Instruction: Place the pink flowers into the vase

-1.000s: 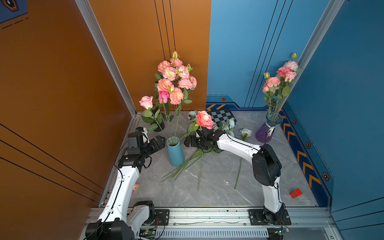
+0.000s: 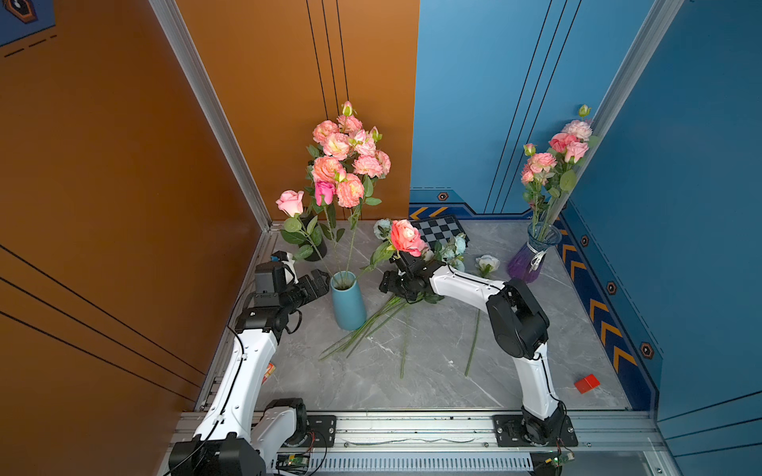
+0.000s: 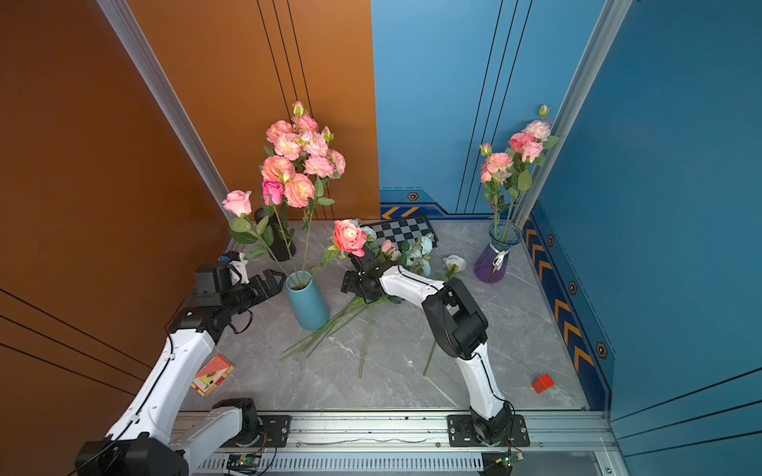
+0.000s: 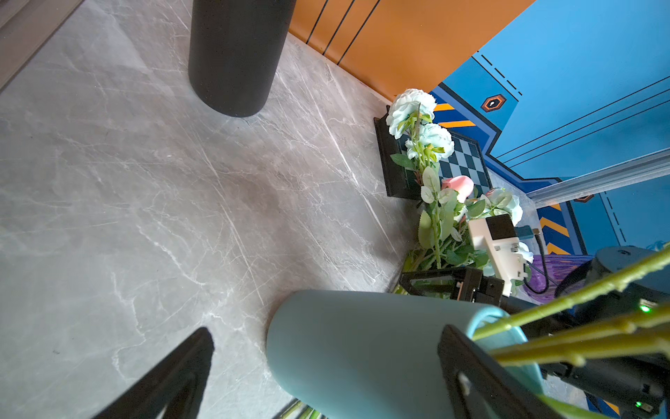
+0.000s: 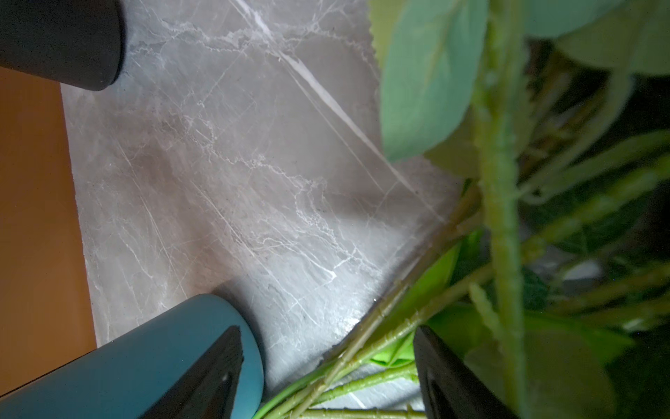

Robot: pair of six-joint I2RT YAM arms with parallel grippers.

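Tall pink flowers (image 2: 350,189) rise from the teal vase (image 2: 348,305) and, behind it, a dark container. My left gripper (image 2: 313,284) stands open left of the vase, with nothing clearly held. My right gripper (image 2: 389,283) is right of the vase, low over a pile of green stems (image 5: 377,335) and leaves, its fingers apart on either side of the stems in the right wrist view. A coral rose (image 2: 406,236) shows just above the right gripper; whether it rests on anything is hidden. Pale blue and white flowers (image 4: 411,111) lie behind the right gripper.
A purple vase (image 2: 525,260) with pink flowers stands back right. A checkered board (image 2: 435,230) lies at the back, a red block (image 2: 586,383) front right, a flat box (image 3: 211,374) front left. Loose stems cross the middle of the table.
My right gripper has shifted right and slightly down from beside the vase's mouth, and its elbow has moved left. The left arm is nearly still.
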